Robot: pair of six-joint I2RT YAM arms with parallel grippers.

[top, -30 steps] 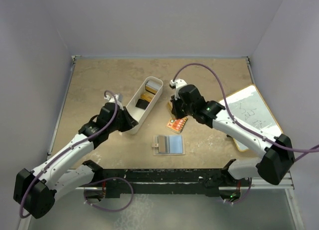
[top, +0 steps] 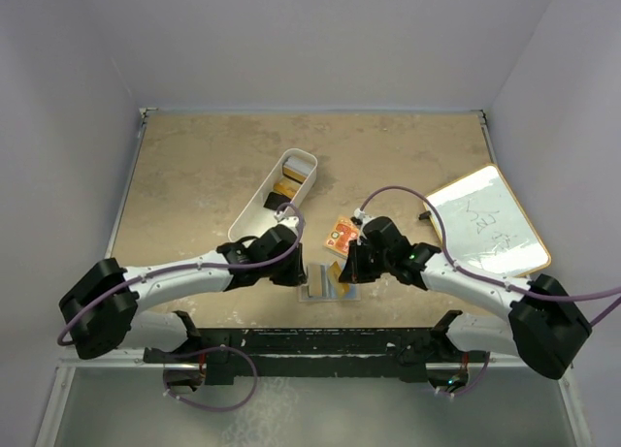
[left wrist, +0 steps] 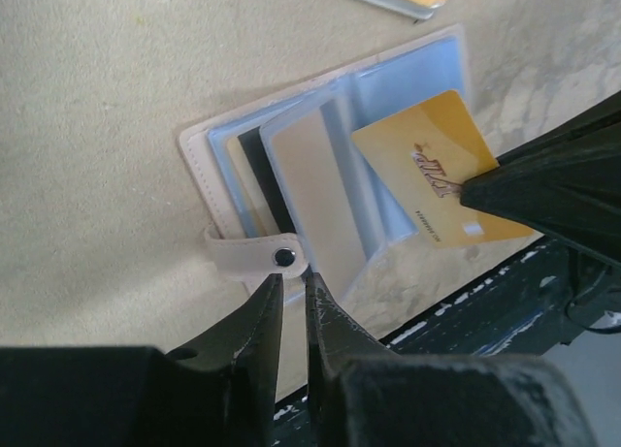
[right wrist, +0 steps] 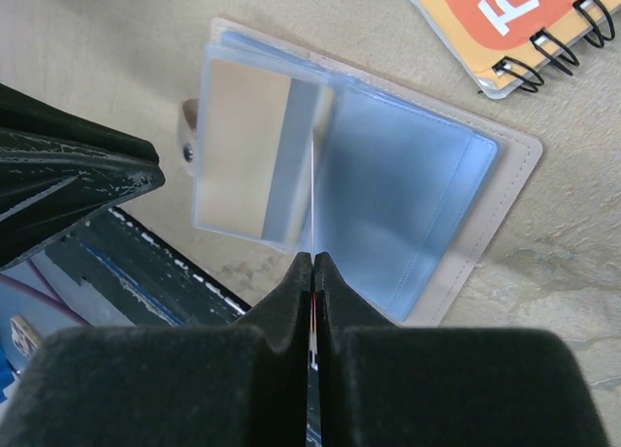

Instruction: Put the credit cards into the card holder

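The open card holder (right wrist: 398, 205) lies near the table's front edge, blue inside with a pale flap. My right gripper is shut on a yellow credit card, held over the holder, edge-on in the right wrist view. My left gripper is at the holder's strap (left wrist: 243, 256) with its snap, its fingertips close together; whether anything is between them is unclear. In the top view both grippers are low over the holder.
A white bin (top: 247, 214) with more cards stands behind the left arm. A small orange notebook (top: 341, 234) lies behind the holder, and a whiteboard (top: 490, 214) is at the right.
Both arms have come down toward the holder from further back and apart; the right one brought the yellow card over it, the left moved rightward to its left side.
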